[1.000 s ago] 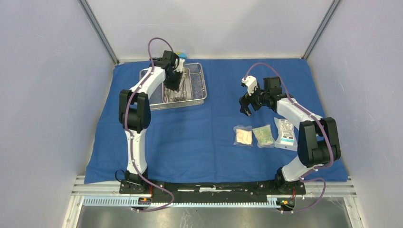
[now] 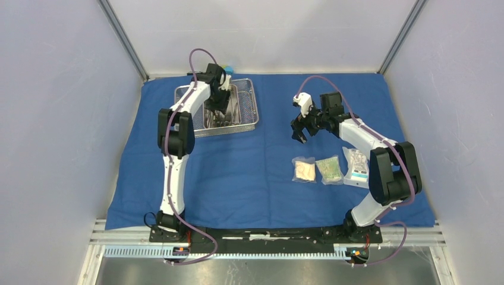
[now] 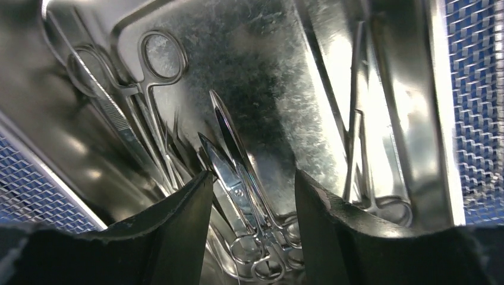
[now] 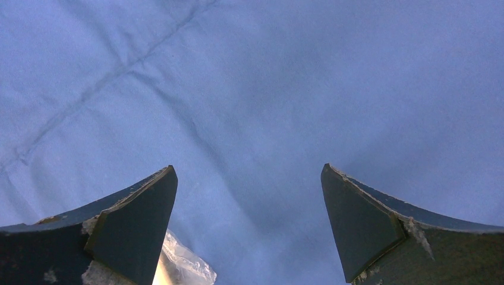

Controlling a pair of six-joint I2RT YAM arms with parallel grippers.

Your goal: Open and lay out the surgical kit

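At the back left of the blue cloth stands a mesh basket with a metal tray inside, holding several instruments. My left gripper is open above that tray. In the left wrist view, scissors with pointed blades lie between and beyond its fingertips, their rings towards the bottom. A ringed clamp rests at upper left, and slim instruments lie along the right side. My right gripper hangs open over bare cloth, nothing between its fingers. Part of a clear packet shows behind its left finger.
Two small clear packets, one cream and one green, lie front right of the middle. A larger white package sits beside them, close to the right arm. The cloth's centre is free.
My left arm has shifted a little to the right, its gripper staying over the tray. The right gripper moved slightly left and back. The packets have not moved.
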